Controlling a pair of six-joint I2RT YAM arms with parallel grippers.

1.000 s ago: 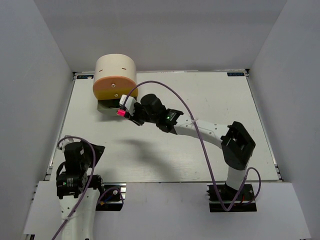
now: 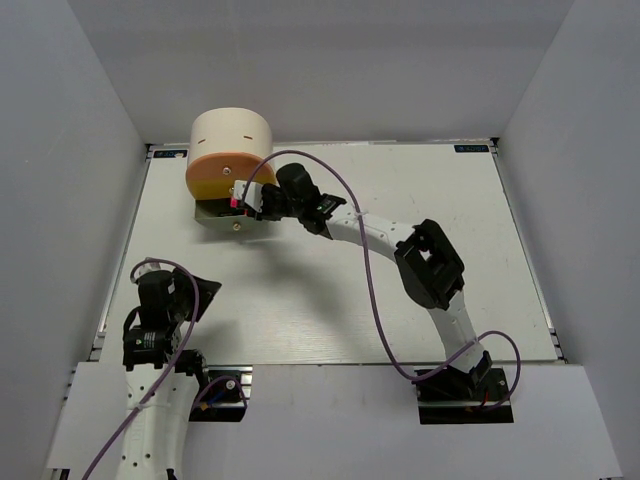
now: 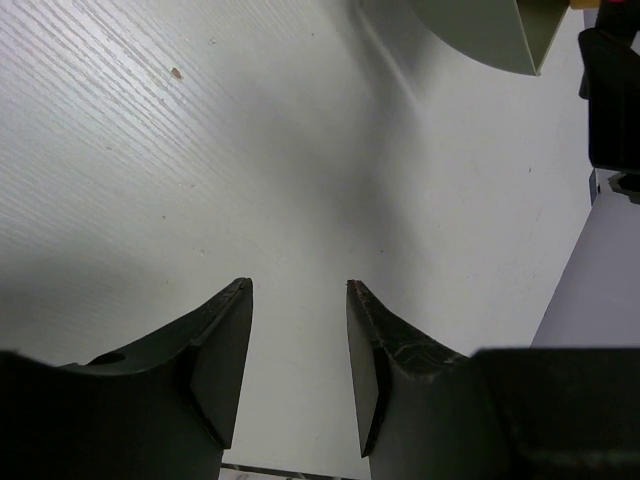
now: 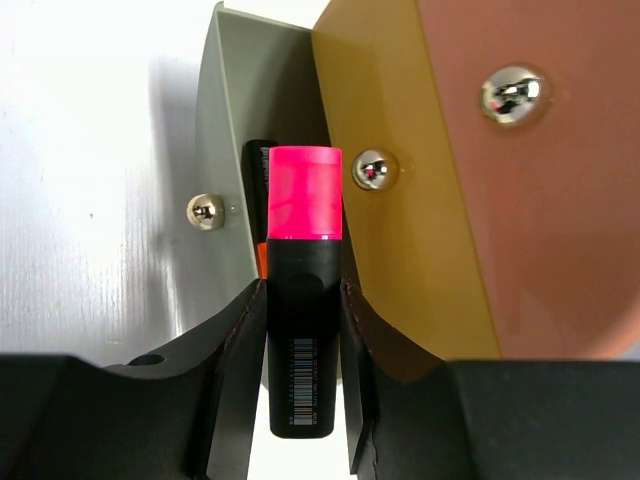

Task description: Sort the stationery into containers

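A pink-capped black highlighter (image 4: 305, 300) is clamped in my right gripper, its pink end up in the right wrist view. It hangs over the open bottom drawer (image 4: 230, 110) of a small rounded cabinet (image 2: 232, 135). Inside that drawer lies another dark marker (image 4: 258, 190), with a bit of orange below it, partly hidden by the highlighter. My left gripper is apart from all this, over bare table at the left, its fingers spread with nothing between them.
The cabinet has a yellow drawer (image 4: 375, 90) and an orange one (image 4: 500, 200) above the open one, both with metal knobs. The white table (image 2: 420, 180) is clear in the middle and on the right.
My right gripper has moved left and toward the back with the highlighter, from in front of the drawer to over it. The left arm has shifted slightly toward the back and right.
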